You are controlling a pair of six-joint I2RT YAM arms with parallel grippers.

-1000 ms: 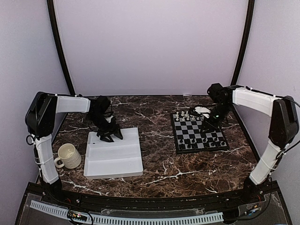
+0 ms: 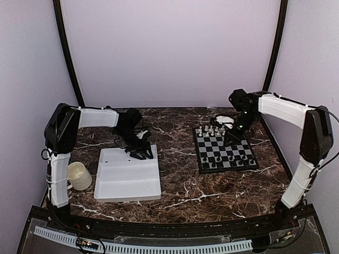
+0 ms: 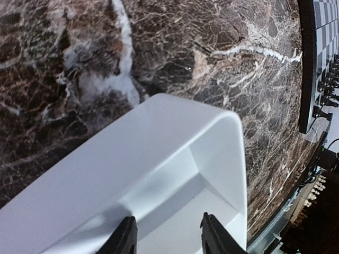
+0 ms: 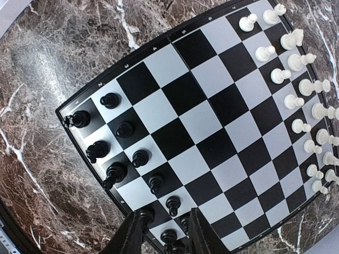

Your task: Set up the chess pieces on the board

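Note:
The chessboard [image 2: 222, 153] lies on the right of the table, white pieces along the far edge and black pieces [image 4: 123, 129] along the near one in the top view. My right gripper hangs over it, fingers apart, above the black pieces; whether anything sits low between them is unclear. The white divided tray [image 2: 127, 187] is at left; in the top view no pieces show in it apart from small dark specks. My left gripper is over the tray's far right corner, fingers apart with only white tray seen between them.
A white mug [image 2: 79, 176] stands left of the tray near the left arm. Bare marble table [image 2: 180, 185] lies between tray and board. Walls close the sides and back.
My left gripper has moved to the right along the tray's far edge. My right gripper has shifted slightly leftward and up over the board.

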